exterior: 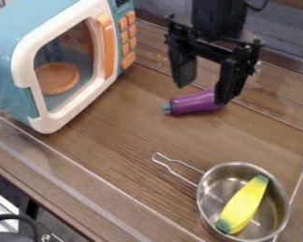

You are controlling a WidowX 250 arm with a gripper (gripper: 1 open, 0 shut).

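The black gripper (207, 71) hangs open in the upper middle, above and near a purple toy eggplant (201, 102) with a teal tip lying on the wooden table. At the lower right a yellow banana-like toy (244, 203) with a green tip lies inside a steel pot (216, 226) with a long wire handle.
A toy microwave (43, 34) in blue and white, with orange buttons and an orange plate inside, stands at the upper left. The middle and lower left of the wooden table (116, 161) are clear. A dark cable runs at the lower left edge.
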